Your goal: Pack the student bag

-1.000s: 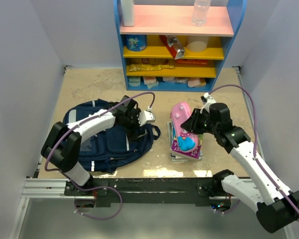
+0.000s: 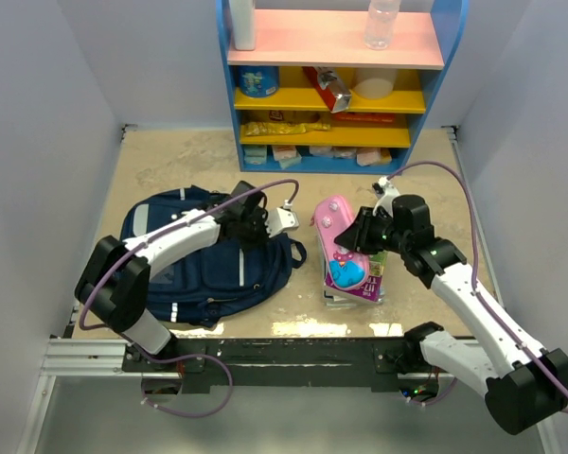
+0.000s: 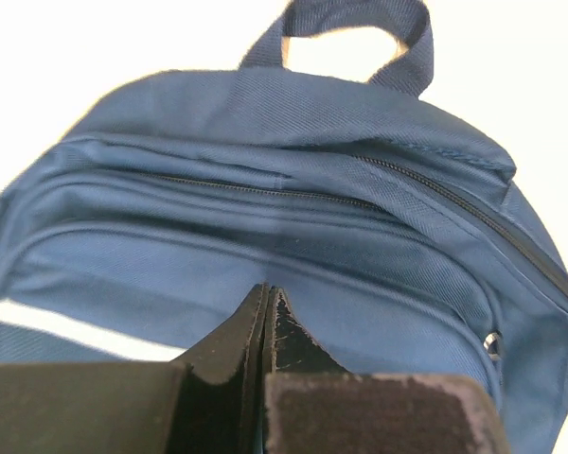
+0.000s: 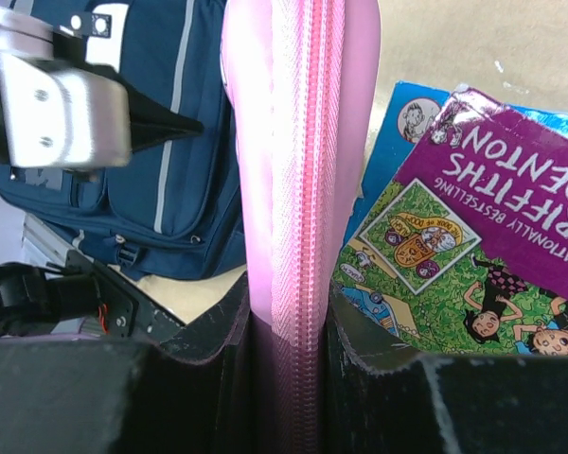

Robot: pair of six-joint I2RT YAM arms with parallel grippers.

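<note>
A dark blue backpack (image 2: 222, 284) lies flat on the left of the table. Above it hovers my left gripper, shut, with nothing showing between its fingers; in the left wrist view the bag's zipper (image 3: 265, 189) and loop handle (image 3: 355, 14) lie beyond the fingertips. My right gripper is shut on a pink pencil case (image 4: 298, 170), which shows a blue figure (image 2: 346, 273) in the top view. The case is held over a stack of books, and a purple and green cover (image 4: 521, 189) shows on top in the right wrist view.
A blue-framed shelf (image 2: 336, 132) with boxes, snack packs and a clear bottle (image 2: 381, 24) stands at the back. Bare table (image 2: 289, 288) separates the backpack from the books.
My right gripper has carried the pink case slightly left, toward the backpack. The left arm has shifted a little over the bag, and its handle has moved slightly.
</note>
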